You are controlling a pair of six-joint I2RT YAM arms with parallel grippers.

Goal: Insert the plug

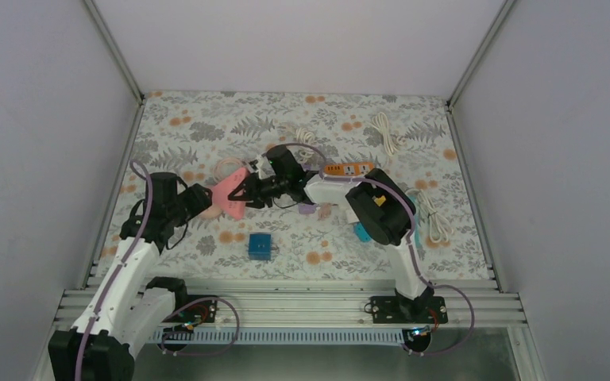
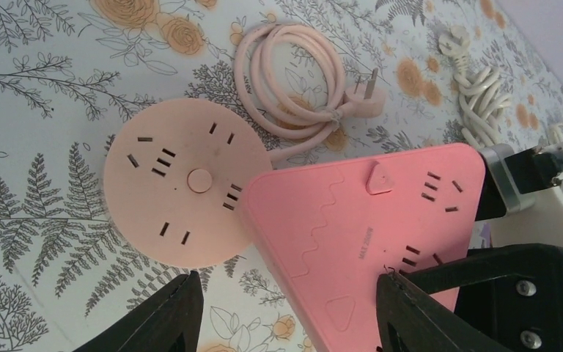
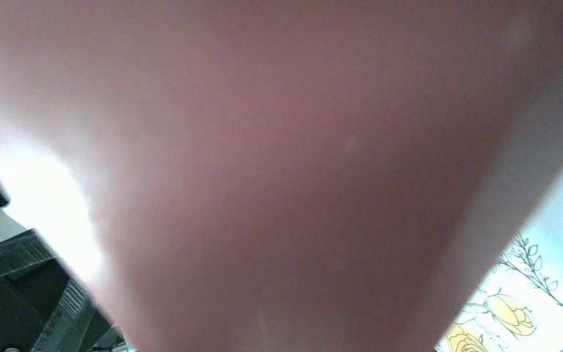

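My right gripper [image 1: 246,189] is shut on a pink triangular power strip, held above the table; its pink body fills the right wrist view, blurred. My left gripper stands open just left of the strip, its fingertips at the bottom of its wrist view. A round pale pink socket [image 2: 168,205] lies on the cloth below, with a coiled pink cable and a two-pin plug [image 2: 366,103] beside it.
A blue box [image 1: 260,246] lies front centre. An orange power strip [image 1: 348,170], white coiled cables [image 1: 437,222] and smaller items lie behind and under the right arm. The front-left cloth is mostly clear.
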